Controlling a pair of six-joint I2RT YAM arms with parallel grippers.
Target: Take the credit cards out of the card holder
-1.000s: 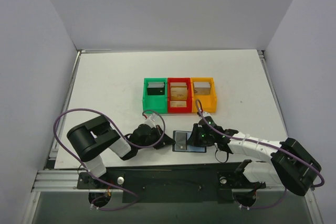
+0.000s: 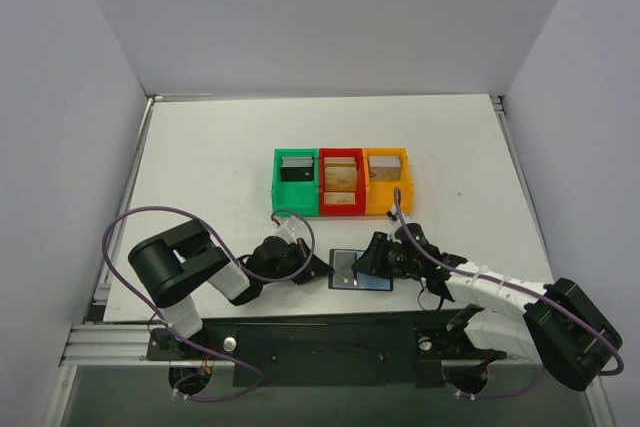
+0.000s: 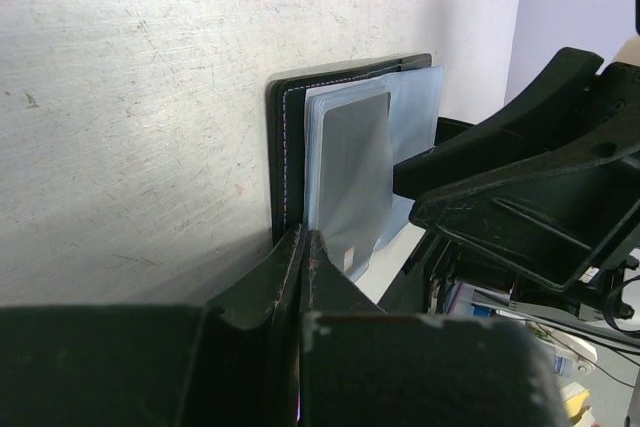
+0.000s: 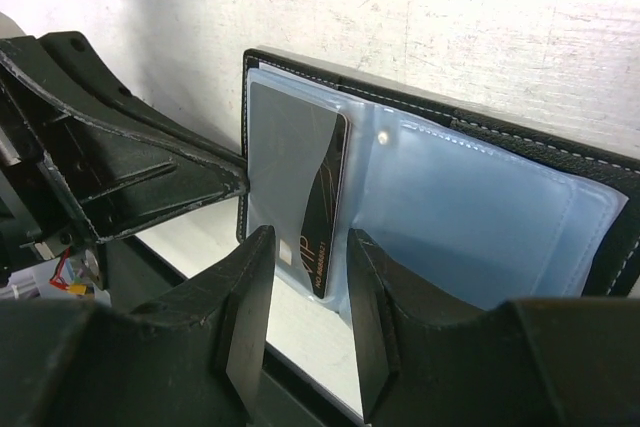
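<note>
The open card holder [image 2: 343,256], with a black stitched cover, lies on the table between my two grippers. Clear bluish sleeves [image 4: 470,212] fill it, and a grey-and-black card [image 4: 292,167] sits in the sleeve on the left side. My left gripper is shut on the holder's near left edge; exactly which layers it pinches cannot be seen. Above the card's black edge, my right gripper stands part open, one finger on each side of that edge, with nothing clearly gripped.
Green [image 2: 296,202], red [image 2: 342,209] and yellow [image 2: 390,205] trays stand together behind the holder, each with cards inside. The table [image 2: 200,147] is clear to the left and right of them. Its front edge runs close to the holder.
The right gripper has shifted slightly right. The left arm and the holder look unmoved.
</note>
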